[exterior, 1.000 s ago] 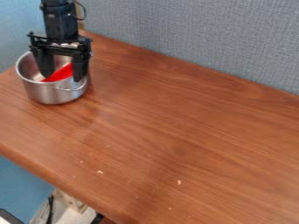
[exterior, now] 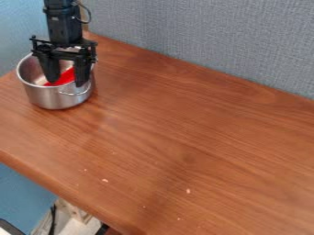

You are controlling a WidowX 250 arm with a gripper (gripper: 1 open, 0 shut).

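A steel pot (exterior: 58,97) stands at the far left of the wooden table, with a red object (exterior: 61,79) inside it. My black gripper (exterior: 64,73) reaches down into the pot's mouth from above, its two fingers spread on either side over the red object. Whether the fingertips touch it is hard to tell, and the pot wall hides part of them.
The wooden table (exterior: 196,138) is bare across the middle and right. A grey padded wall (exterior: 208,37) runs along the back, and a blue surface shows past the left edge.
My gripper has sunk slightly lower into the pot, covering a little more of the red object. The pot has stayed in place.
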